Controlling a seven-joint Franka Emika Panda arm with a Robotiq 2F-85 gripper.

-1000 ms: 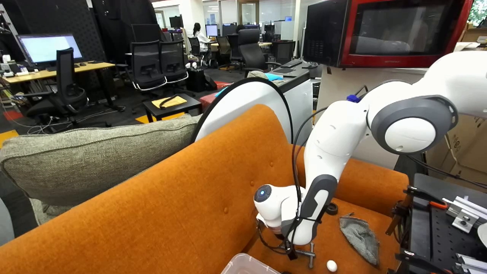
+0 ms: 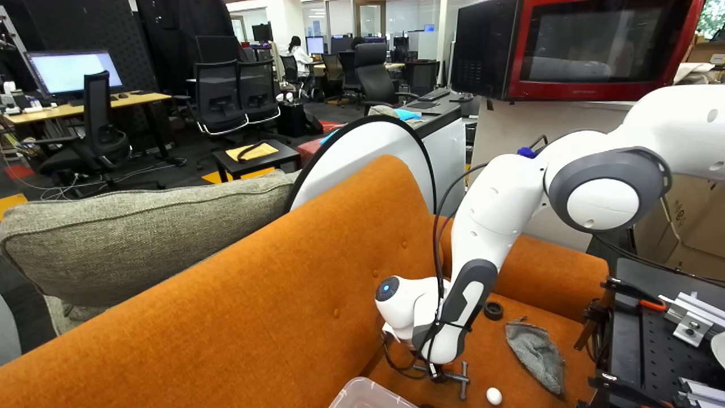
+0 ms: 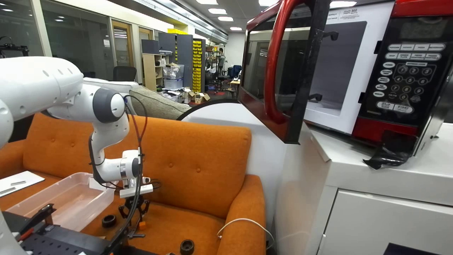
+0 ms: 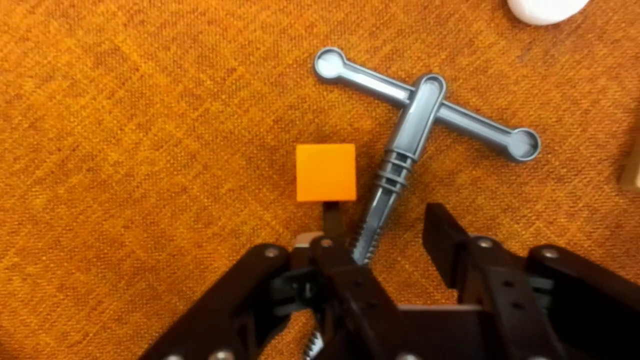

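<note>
In the wrist view a grey T-handled screw [image 4: 420,120] lies on the orange sofa seat, its threaded shaft running back beneath my gripper. The fingers stand apart, the right one beside the shaft and the left one partly covering it. Just beyond the left fingertip sits a small orange cube [image 4: 325,172]; whether they touch I cannot tell. No object shows clamped in the fingers. Exterior view 2 has the gripper [image 3: 135,212] pointing down low over the seat, with the cube [image 3: 142,225] close by its tip and the screw [image 3: 136,235] nearby.
A white egg-shaped object [image 2: 494,395] and a grey cloth [image 2: 537,357] rest on the seat. Black rings [image 3: 108,221] lie around. The clear bin [image 3: 108,197] stands beside the arm; the sofa backrest [image 3: 182,148] rises behind. A microwave [image 3: 382,85] has its door open.
My arm has sunk slightly and shifted a little to the left in exterior view 1. The egg-shaped object, cloth and screw handle look unmoved.
</note>
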